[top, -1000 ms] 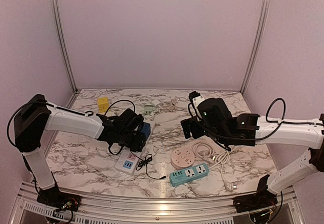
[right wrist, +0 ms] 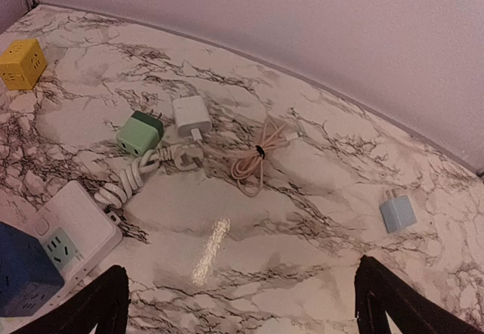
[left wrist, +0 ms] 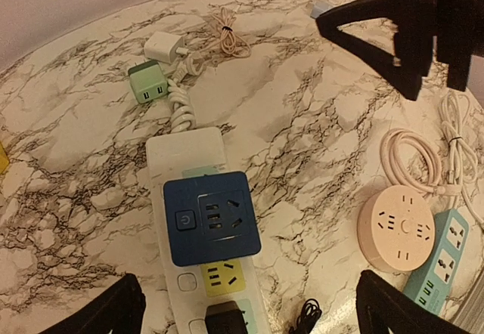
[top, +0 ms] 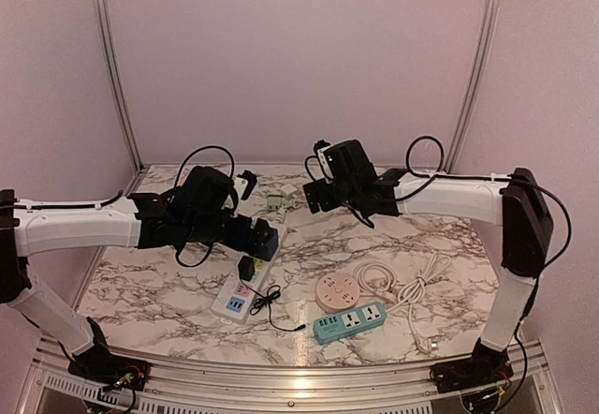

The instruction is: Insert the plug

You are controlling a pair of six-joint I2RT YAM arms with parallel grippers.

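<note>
A white power strip [left wrist: 185, 151] lies below my left gripper, which is open and empty. On the strip sit a dark blue cube socket [left wrist: 212, 217] and a black plug [left wrist: 225, 320] with its black cable. In the top view the black plug [top: 246, 268] stands on the strip, with the left gripper [top: 255, 236] just above and behind it. My right gripper is open too, nothing between its fingers, over bare marble right of the strip. Loose plugs lie at the back: a green one [right wrist: 140, 133], a white one [right wrist: 191, 115] and a pale grey one [right wrist: 398, 213].
A yellow cube [right wrist: 23, 63] stands at the far left. Toward the front right are a round pink socket [top: 337, 292], a teal power strip [top: 349, 322] and coiled white cables [top: 416, 288]. The black cable [top: 271, 311] trails on the table. Centre marble is clear.
My left gripper has risen and pulled slightly back from the strip, uncovering the black plug. The right arm has swung left and toward the back.
</note>
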